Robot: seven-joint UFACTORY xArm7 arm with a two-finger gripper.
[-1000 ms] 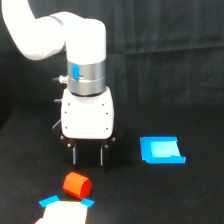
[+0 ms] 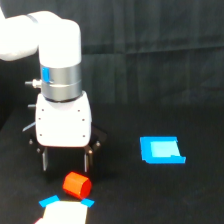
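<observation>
A small red-orange block (image 2: 77,185) lies on the black table, low in the left part of the camera view. My gripper (image 2: 66,163) is just above it in the picture, white-bodied and pointing down. Its two dark fingers (image 2: 88,161) stand wide apart, and nothing shows between them. Whether the fingers are level with the block or behind it, I cannot tell.
Blue tape frames a pale square (image 2: 163,149) on the right of the table. Near the bottom edge, just below the block, sits another pale square (image 2: 65,213) with blue corners. The table between block and right-hand square is bare.
My gripper has moved left and lower in the picture, and its fingers have spread wider. The red-orange block and both squares look unmoved.
</observation>
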